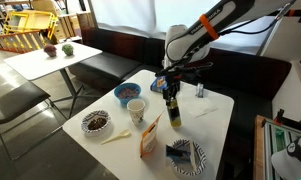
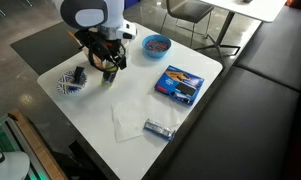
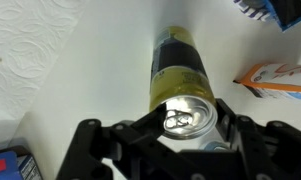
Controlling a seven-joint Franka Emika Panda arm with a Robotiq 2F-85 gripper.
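Note:
A yellow and black bottle (image 1: 174,113) stands on the white table, right of the white mug. My gripper (image 1: 171,92) is over its top, pointing down. In the wrist view the bottle (image 3: 180,62) reaches away from the camera, its round silver end nearest. Dark fingers (image 3: 226,118) flank that end, one on each side of my gripper; whether they press on it cannot be told. From the other side, the bottle (image 2: 110,77) is partly hidden beneath my gripper (image 2: 109,66).
Close by are an orange and white carton (image 1: 148,140) and a patterned plate (image 1: 185,158) with a dark packet. Farther off are the mug (image 1: 136,109), blue bowl (image 1: 127,92), bowl of dark bits (image 1: 95,123) and blue box (image 2: 179,85). White paper towels (image 2: 135,117) lie flat.

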